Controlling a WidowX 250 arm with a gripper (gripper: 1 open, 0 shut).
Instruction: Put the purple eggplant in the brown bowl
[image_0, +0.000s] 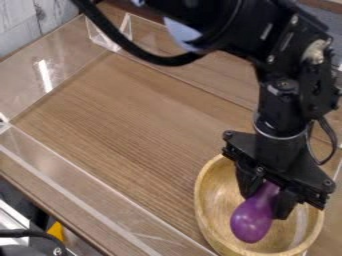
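Note:
The purple eggplant (251, 217) hangs tilted from my black gripper (275, 200), which is shut on its upper end. Below and around it lies the brown bowl (210, 188), at the lower right of the camera view. The eggplant's rounded end is within the bowl's outline; whether it touches the bowl's inside cannot be told. Part of the bowl's back rim is hidden behind the gripper.
Bare wooden tabletop (134, 125) stretches to the left and behind the bowl. A clear low wall (94, 190) runs along the tray's near left side, close to the bowl. Dark cables hang at the lower left corner.

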